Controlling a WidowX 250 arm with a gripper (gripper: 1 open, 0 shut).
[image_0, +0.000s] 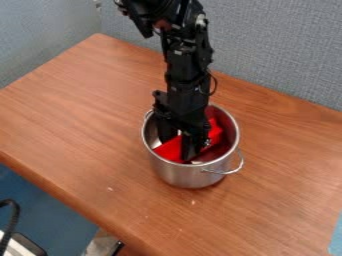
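Note:
A stainless steel pot (194, 173) with side handles stands on the wooden table (80, 110). My black gripper (185, 150) reaches down from the top of the view into the pot, its lower end among red material (168, 151) inside. The red shows on both sides of the fingers; whether they hold any of it is hidden.
The table is clear to the left and right of the pot. A grey padded wall (274, 45) stands behind it. A black cable and a light object lie off the table's edge at the lower left.

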